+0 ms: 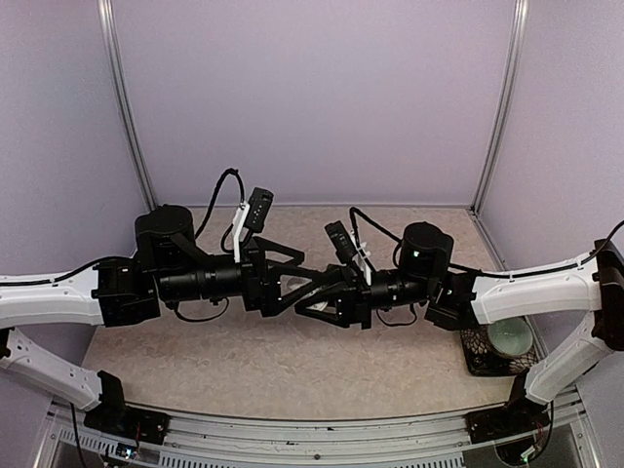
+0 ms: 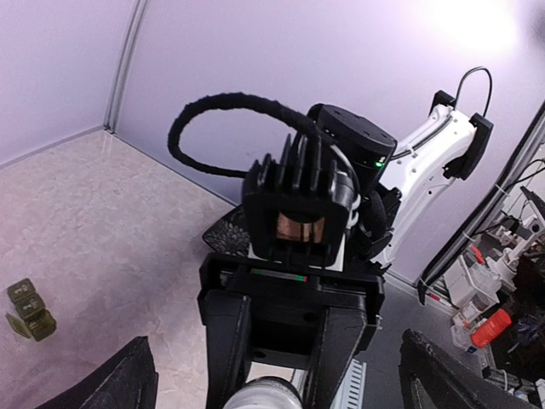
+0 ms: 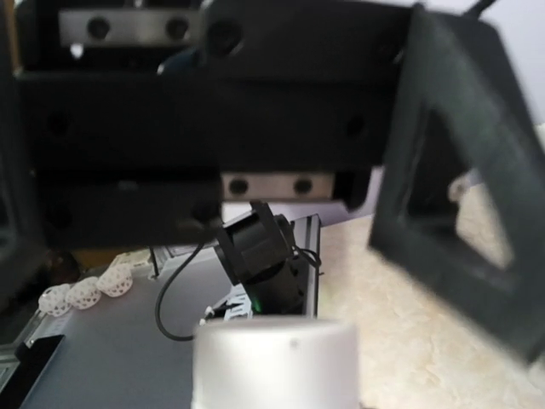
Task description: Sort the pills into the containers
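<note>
A white bottle-like cylinder (image 2: 264, 395) is held between the fingers of my right gripper, which is shut on it. My left gripper faces it with its fingers spread wide, one on each side, neither touching the cylinder in the left wrist view. From the right wrist, the same white cylinder (image 3: 277, 366) shows at the bottom, while the dark open left gripper fills the upper part, a finger (image 3: 477, 196) at the right. The right gripper's own fingers are hidden there. In the top view both grippers overlap above mid-table. No loose pills show.
A black wire basket (image 1: 478, 363) with a pale green bowl (image 1: 510, 334) stands at the table's right side. Several small olive-green blocks (image 2: 34, 313) lie on the table. The front of the tabletop (image 1: 322, 380) is clear.
</note>
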